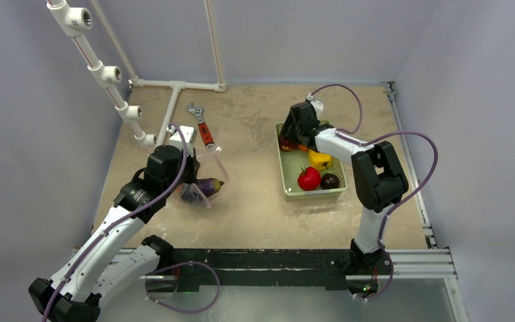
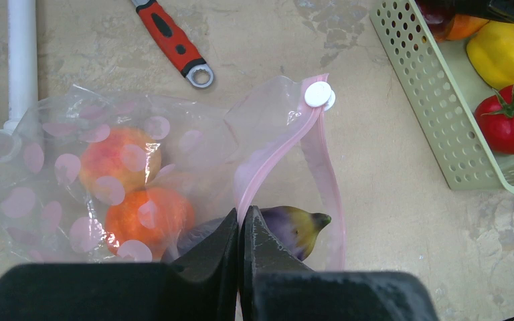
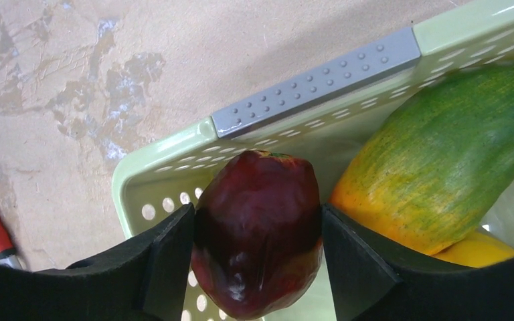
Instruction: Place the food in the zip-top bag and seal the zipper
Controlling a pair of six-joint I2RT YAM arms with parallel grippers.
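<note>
The zip bag (image 2: 73,200) with pink dots lies at left holding a peach (image 2: 117,160), an orange fruit (image 2: 144,221) and an eggplant-like item (image 2: 288,227). My left gripper is shut on the bag's pink zipper edge. My right gripper is down in the green basket (image 1: 314,194), its fingers either side of a dark red fruit (image 3: 258,247), apparently touching it. A papaya (image 3: 435,160), yellow pepper (image 1: 320,159), tomato (image 1: 309,179) and dark round item (image 1: 330,181) also sit there.
A red-handled wrench (image 1: 204,131) lies behind the bag near white pipes (image 1: 171,107). Bare table (image 1: 248,208) separates the bag from the basket.
</note>
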